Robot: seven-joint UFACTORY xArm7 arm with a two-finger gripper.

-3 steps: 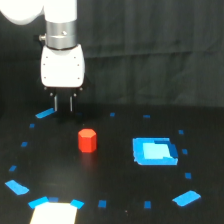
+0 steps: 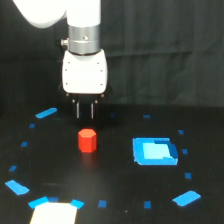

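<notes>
A red hexagonal block [image 2: 88, 141] sits on the dark table, left of centre in the camera view. Behind and above it hangs my white gripper [image 2: 85, 113], pointing down. Two thin dark fingers stand apart with a clear gap and nothing between them, so it is open. The fingertips do not touch the block. To the right lies a blue square [image 2: 138, 147] with a light blue patch [image 2: 156, 151] in its middle; whether it is a shallow tray or a flat marking I cannot tell.
Blue tape strips [image 2: 186, 198] and small blue squares [image 2: 102, 204] mark the table. A pale object [image 2: 53, 213] is cut off at the bottom left edge. The table between block and blue square is clear.
My gripper has moved right and a little lower in the view, from left of the red block to nearly in line with it. Block and blue square have not moved.
</notes>
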